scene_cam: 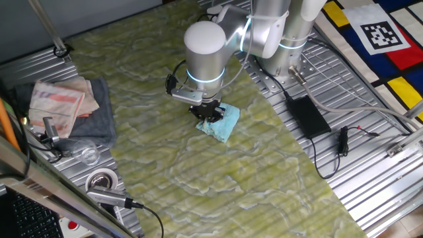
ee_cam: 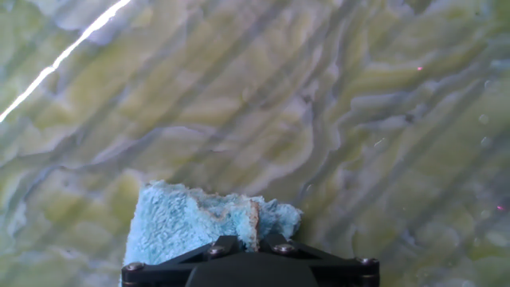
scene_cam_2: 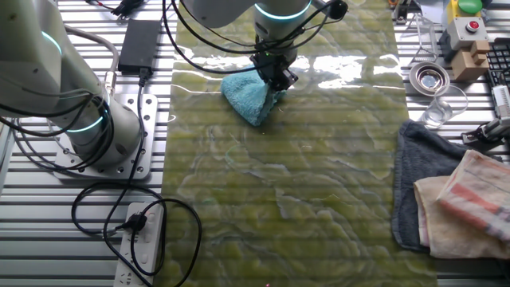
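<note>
A light-blue fluffy cloth [scene_cam: 227, 123] lies bunched on the green marbled sheet [scene_cam: 192, 178]. My gripper [scene_cam: 210, 119] is down at the cloth's edge. In the wrist view a brownish-edged fold of the cloth [ee_cam: 171, 219] rises between the black fingers of my gripper, which look closed on it. From the opposite side, exterior view 2 has the gripper [scene_cam_2: 280, 80] over one side of the cloth [scene_cam_2: 249, 97], the rest bunched and sloping up toward it. The cloth's part beneath the gripper is hidden.
Folded towels [scene_cam: 63, 102] lie off one side of the sheet, near a clear cup [scene_cam: 86, 153] and a metal bowl [scene_cam: 102, 180]. A black power adapter [scene_cam: 308, 117] and cables lie by the arm's base. Most of the sheet is bare.
</note>
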